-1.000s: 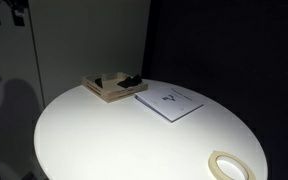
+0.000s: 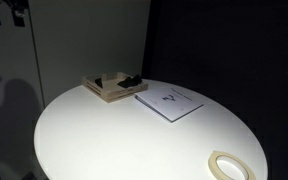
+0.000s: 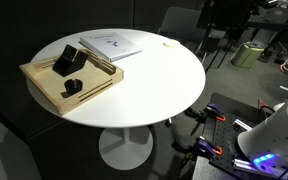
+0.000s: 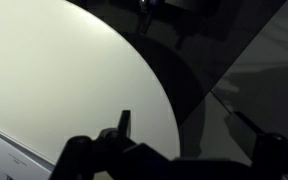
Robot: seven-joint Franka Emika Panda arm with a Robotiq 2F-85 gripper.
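Note:
My gripper stands open, its two fingers wide apart and nothing between them. In the wrist view it is over the table's curved edge, with dark floor beyond. Exterior view 1 shows the gripper [image 2: 6,15] at the top left corner, high and away from the objects. On the round white table [image 2: 124,145] a shallow wooden tray [image 3: 96,97] holds black items, among them a black block [image 3: 72,60] and a small round black piece [image 3: 73,86]. Beside the tray lies a white booklet or binder [image 2: 170,102]. A tape roll [image 2: 216,169] lies flat near the rim.
The table's front and middle are bare. Part of the white binder [image 4: 12,158] shows at the wrist view's lower left. Past the table edge, dark equipment with cables [image 3: 219,135] stands on the floor near the robot's base.
At the top left of exterior view 1, the gripper has stayed still, and its shadow on the wall has not moved. The objects on the table have not moved.

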